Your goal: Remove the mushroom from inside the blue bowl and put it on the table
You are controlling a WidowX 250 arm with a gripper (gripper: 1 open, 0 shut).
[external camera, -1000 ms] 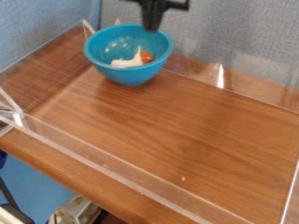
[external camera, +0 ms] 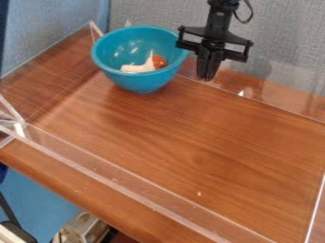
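The blue bowl stands upright at the back left of the wooden table. Inside it lies the mushroom, with a pale stem and an orange-red end toward the bowl's right side. My black gripper points down just right of the bowl, clear of the mushroom. Its fingers look close together and dark, too small to show whether there is a gap. No object shows at the fingertips.
Clear low walls edge the table, and a grey panel rises behind it. The table's middle and right are bare. Beyond the front left edge lies some equipment.
From above the bowl, my gripper has moved right and down to beside the bowl's right rim. The bowl and the mushroom have stayed where they were.
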